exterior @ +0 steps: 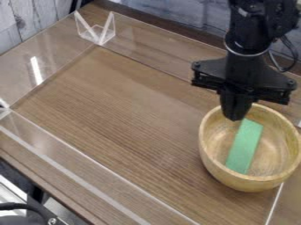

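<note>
My black gripper (pixel 241 88) hangs over the back part of a round, tan wooden bowl (pixel 214 151) at the right of the camera view. A flat green object (pixel 245 145) lies lengthwise inside the bowl. The gripper is above the green object's far end; nothing is between its fingers, which are close together.
The wooden tabletop (pixel 106 123) is clear across the middle and left. A clear acrylic V-shaped stand (pixel 95 29) stands at the back left. The table's edge runs along the lower left, with dark cables beyond it.
</note>
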